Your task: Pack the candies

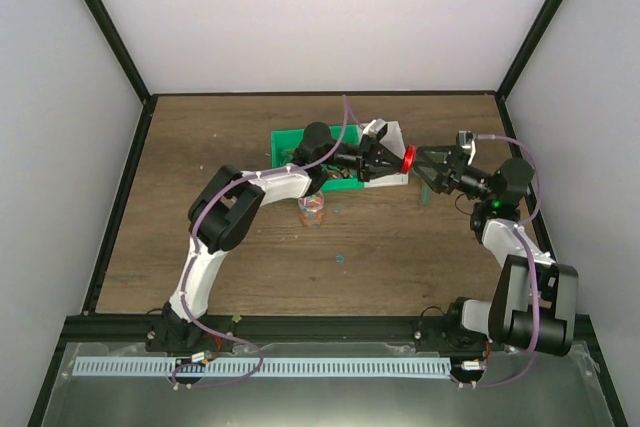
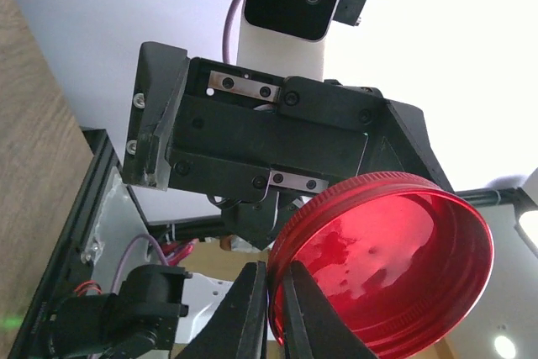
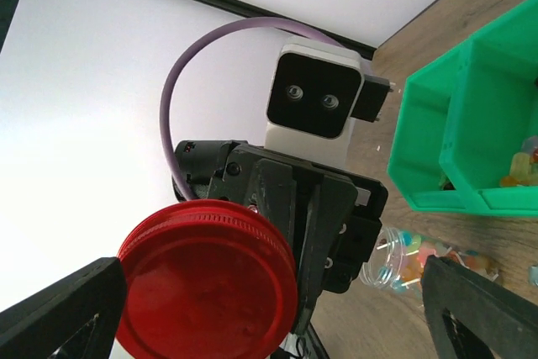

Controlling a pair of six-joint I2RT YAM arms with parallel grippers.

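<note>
A red lid [image 1: 408,158] is held up on its edge between the two arms, its hollow side visible in the left wrist view. My left gripper [image 1: 401,165] is shut on the lid's rim. Facing it, my right gripper [image 1: 420,160] stands open, and in the right wrist view the lid [image 3: 206,283] appears toward the left finger's side of the spread fingers. Whether it touches that finger cannot be told. A clear jar [image 3: 420,260] holding colourful candies is on the table. Candies also lie in the green divided box [image 3: 454,149], partly covered by the left arm from above.
A white box [image 1: 396,135] adjoins the green one on its right. Some green object [image 1: 425,197] is partly hidden below the right gripper. Two small blue pieces lie on the table [image 1: 270,282], whose front area is mostly clear.
</note>
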